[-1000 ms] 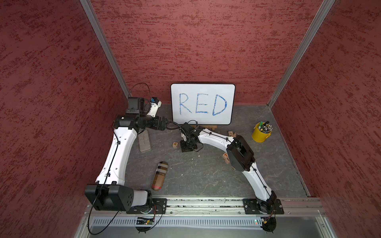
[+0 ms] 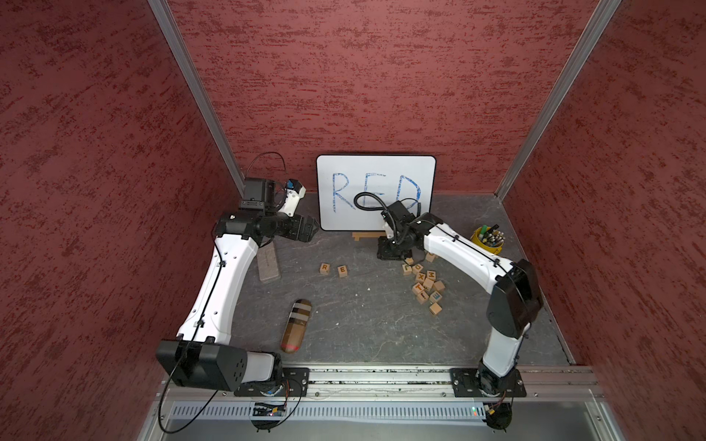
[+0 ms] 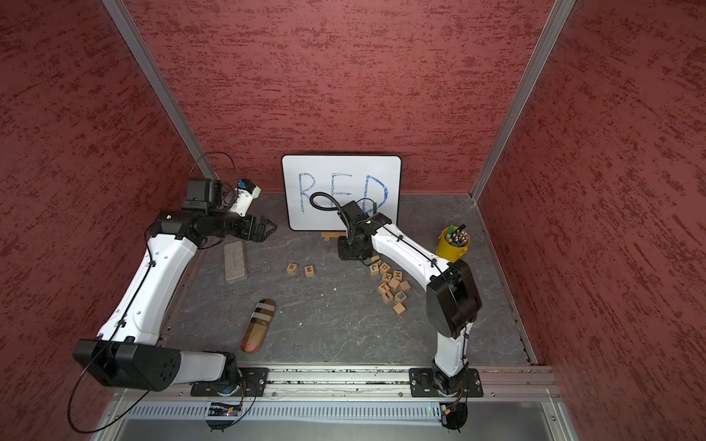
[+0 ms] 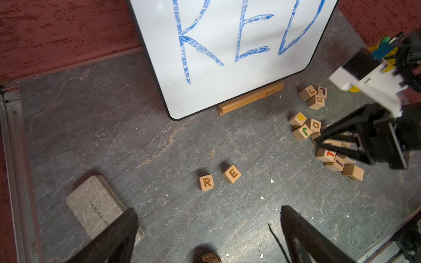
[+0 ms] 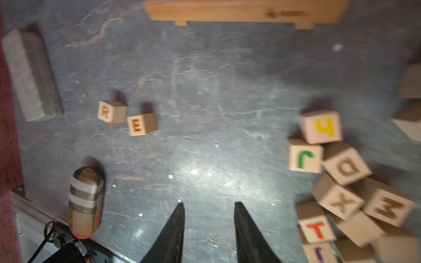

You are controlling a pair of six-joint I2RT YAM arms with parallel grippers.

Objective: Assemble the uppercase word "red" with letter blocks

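In the left wrist view, the R block (image 4: pixel 206 182) and the E block (image 4: pixel 232 174) sit side by side, apart from a cluster of lettered blocks on the right. That cluster holds a D block, also seen beside a green J block (image 5: pixel 304 156) in the right wrist view. My right gripper hangs above the table at the cluster's left, part open with nothing between its fingers. My left gripper is high on the left, open and empty. The whiteboard (image 2: pixel 375 165) shows RED in blue.
An eraser-like grey slab (image 2: pixel 268 261) lies at the left, a brown cylindrical object (image 2: pixel 296 323) at front left. A yellow pen cup (image 3: pixel 450 246) stands at the right. A wooden bar (image 5: pixel 245 11) lies before the whiteboard. The centre front is clear.
My right gripper has risen and moved right from beside the R, uncovering the E block. The left arm has shifted slightly to the right.
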